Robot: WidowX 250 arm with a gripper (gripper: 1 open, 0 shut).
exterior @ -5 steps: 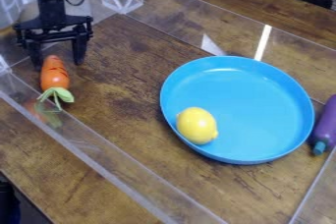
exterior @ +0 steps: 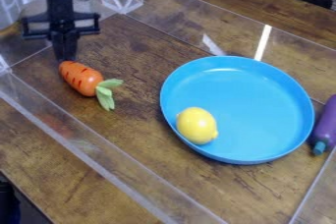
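Note:
An orange toy carrot (exterior: 82,78) with green leaves lies on the wooden table at centre left. Just above and behind it, my dark gripper (exterior: 61,46) hangs at the upper left, blurred, its fingertips close to the carrot's top end; whether they touch it I cannot tell, nor how the fingers stand. A blue plate (exterior: 256,105) on the right holds a yellow lemon (exterior: 197,125).
A purple eggplant (exterior: 323,130) lies at the right edge, beside the plate. Clear plastic walls (exterior: 112,174) border the area. The table's middle between carrot and back is bare.
The carrot has moved right and turned, its leaves now pointing to the lower right. My gripper has moved slightly right and is blurred.

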